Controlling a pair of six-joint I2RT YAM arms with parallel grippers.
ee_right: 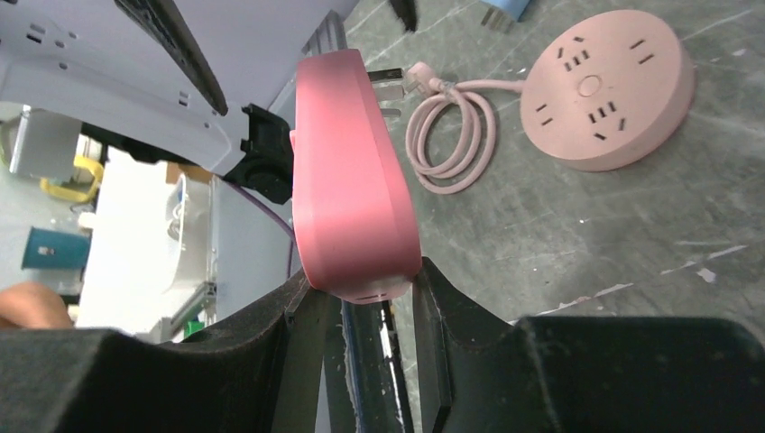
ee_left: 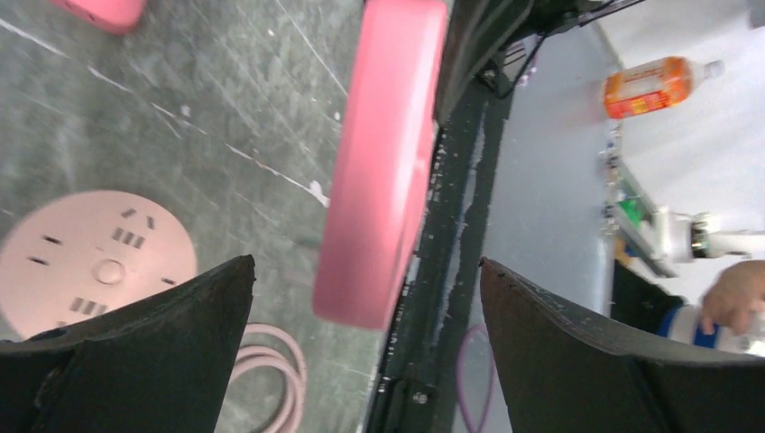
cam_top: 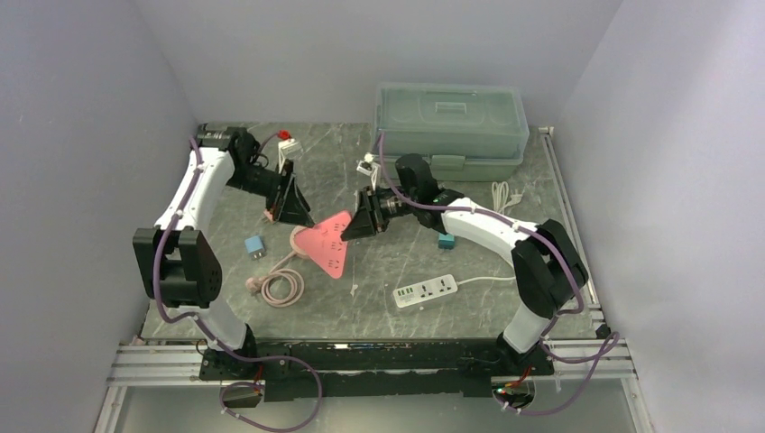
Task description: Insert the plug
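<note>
A red-pink triangular power strip (cam_top: 327, 245) is held up off the table, its sockets showing in the top view. My right gripper (cam_top: 348, 232) holds it by its right edge; in the right wrist view the strip (ee_right: 352, 189) stands edge-on between the fingertips. My left gripper (cam_top: 305, 222) is open close to the strip's upper left side. The left wrist view has the strip (ee_left: 374, 171) standing edge-on in the gap between the spread fingers, apparently beyond their tips. A blue plug adapter (cam_top: 255, 246) with prongs rests on the table at left.
Below the strip lies a round pale-pink socket (ee_right: 604, 86), partly hidden from above, with its coiled cord (cam_top: 284, 287). A white power strip (cam_top: 425, 291) is at front centre-right. A teal block (cam_top: 447, 241) sits under the right arm. The green lidded box (cam_top: 451, 126) fills the back right.
</note>
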